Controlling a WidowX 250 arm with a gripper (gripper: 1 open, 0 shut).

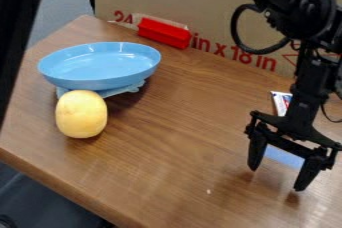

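Note:
My black gripper [278, 173] is open, low over the right side of the wooden table, its fingers around or just above a light blue flat item [283, 156] that it partly hides; whether they touch it is unclear. A small white packet or box [281, 102] with coloured print lies behind the gripper. On the left, a blue plate [100, 64] rests on a light blue object, and a yellow potato-like object [82, 114] sits in front of it.
A red box [164, 32] lies at the back, before a large cardboard box [201, 2]. The middle of the table [174, 152] is clear; its edge runs along the lower left.

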